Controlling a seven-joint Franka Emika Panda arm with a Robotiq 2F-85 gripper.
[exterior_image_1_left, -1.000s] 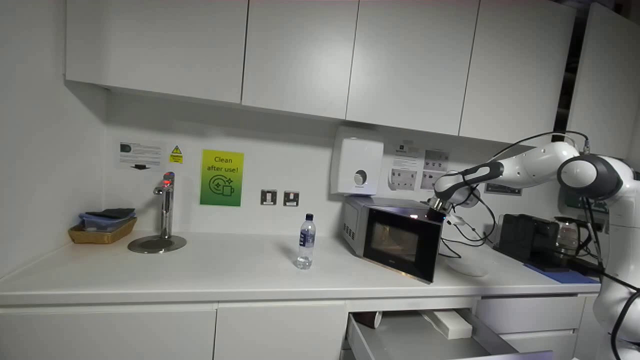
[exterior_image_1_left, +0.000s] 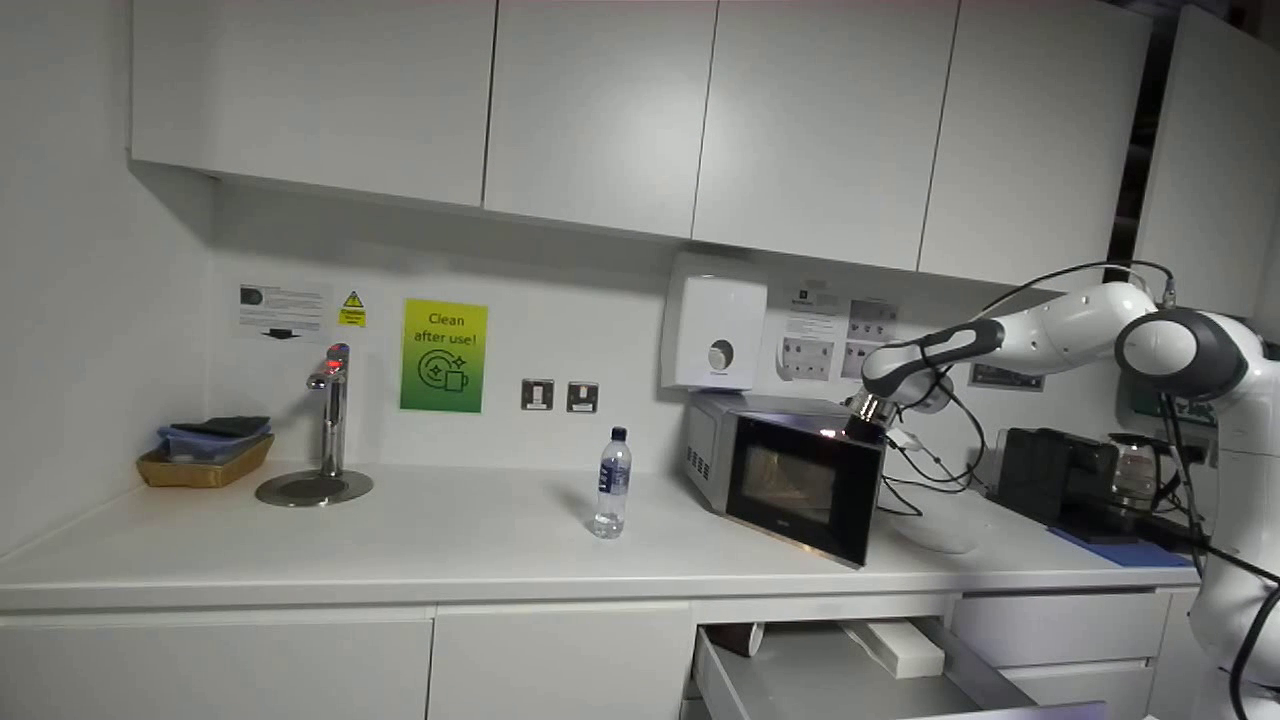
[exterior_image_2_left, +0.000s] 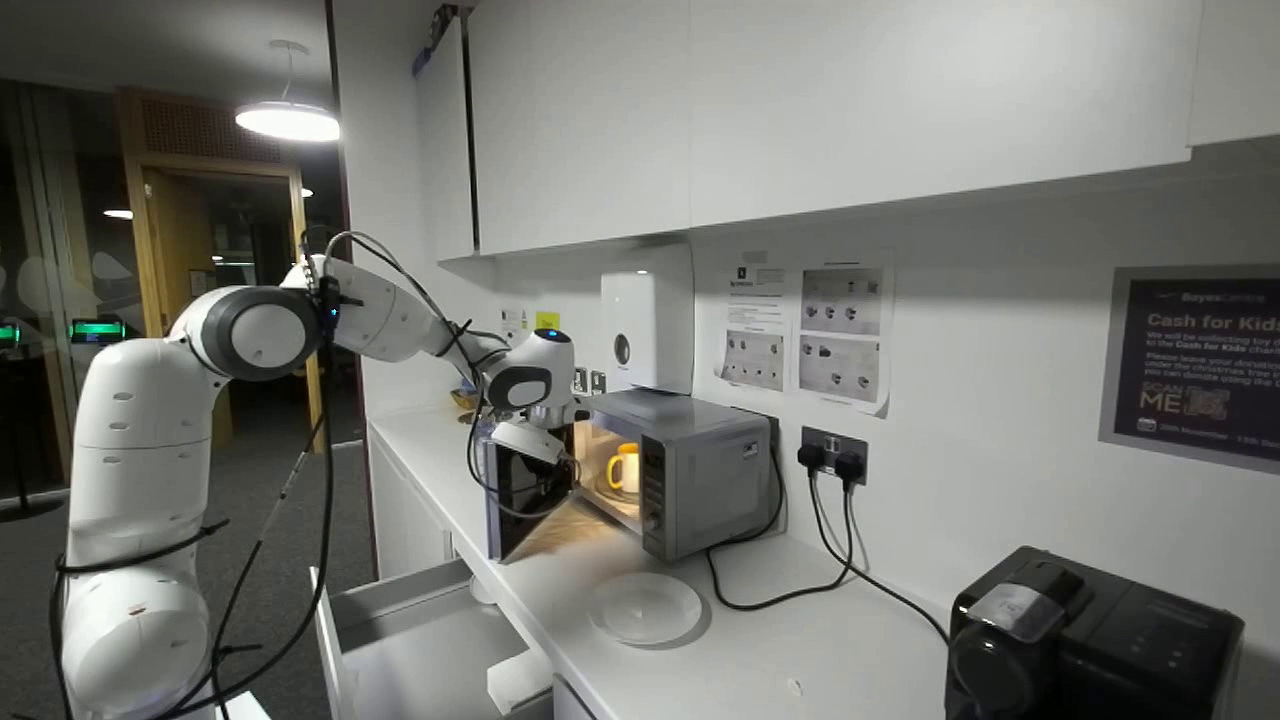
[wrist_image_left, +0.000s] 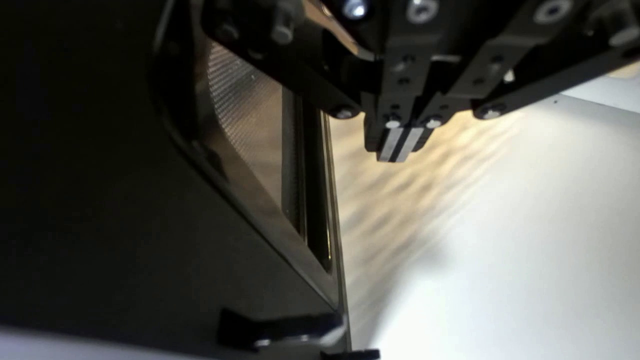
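The microwave (exterior_image_2_left: 716, 480) stands on the counter with its door (exterior_image_1_left: 840, 510) swung well out and its inside lit. A yellow and white mug (exterior_image_2_left: 626, 468) sits within it. In the wrist view my gripper is shut, with nothing showing between its fingers. It hangs on the inner side of the door (wrist_image_left: 252, 234), over the lit strip of counter; whether it touches the door cannot be told. From outside, the door hides my fingertips.
Below the counter a drawer (exterior_image_1_left: 816, 690) stands pulled out, a white box (exterior_image_1_left: 902, 649) inside. A plate (exterior_image_2_left: 648, 608) lies by the microwave. A bottle (exterior_image_1_left: 611, 486) stands left of it. A coffee machine (exterior_image_2_left: 1086, 642) and cables (exterior_image_2_left: 786, 600) occupy the other side.
My arm's wrist has shifted slightly left in exterior view 1. The microwave door, bottle and drawer look the same as before.
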